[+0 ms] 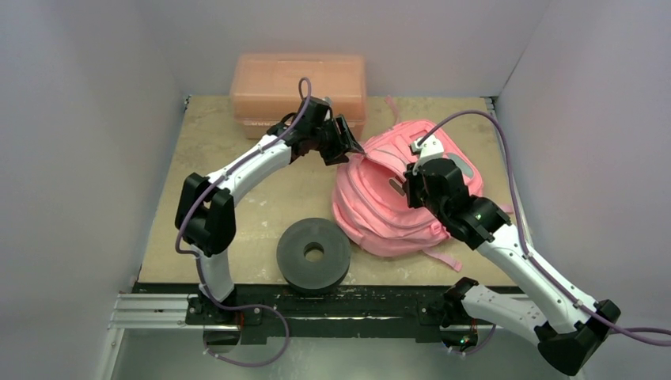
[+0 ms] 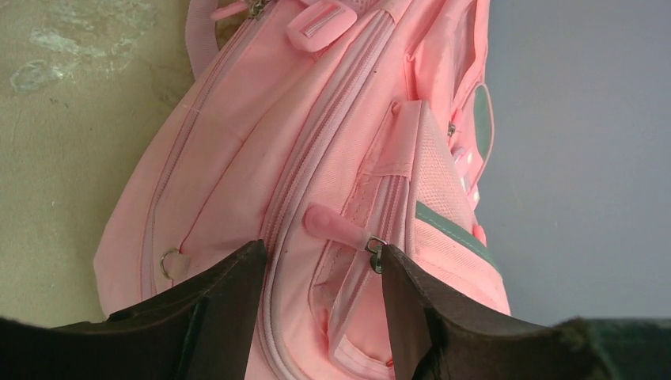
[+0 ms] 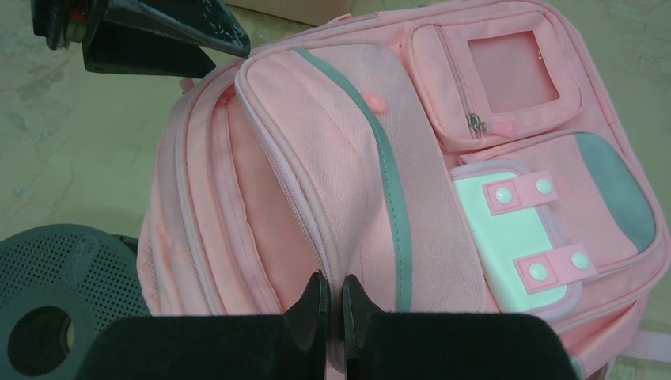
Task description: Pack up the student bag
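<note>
The pink backpack (image 1: 378,223) lies on the table at centre right, its front flap (image 3: 348,158) lifted so that a pocket gapes beneath it. My right gripper is shut on the zipped edge of this flap. At the bag's upper left edge is my left gripper (image 1: 360,152); its fingers stand apart. In the left wrist view a pink zipper pull (image 2: 336,226) shows between these fingers, close to the right one (image 2: 403,301), and nothing is visibly pinched. What lies deep inside the pocket is hidden.
A closed, translucent orange box (image 1: 299,87) stands at the back, just beyond the left gripper. A dark grey ring (image 1: 293,255) lies near the front edge, left of the bag. Bare table (image 1: 261,198) spreads out on the left.
</note>
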